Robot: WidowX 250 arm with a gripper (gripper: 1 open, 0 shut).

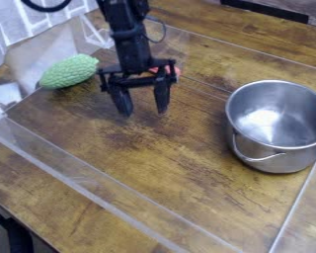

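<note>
My black gripper (pixel 137 97) hangs over the wooden surface in the upper middle, slightly blurred, its two fingers spread apart with nothing seen between them. A green textured vegetable-like object (pixel 68 71) lies to its left. A small red object (pixel 172 70) shows just behind the gripper, partly hidden by it. A large steel pot (pixel 276 126) stands to the right, apart from the gripper.
Clear plastic walls run along the left, front and right of the wooden surface (pixel 154 178). The middle and front of the surface are clear. A dark edge borders the back right.
</note>
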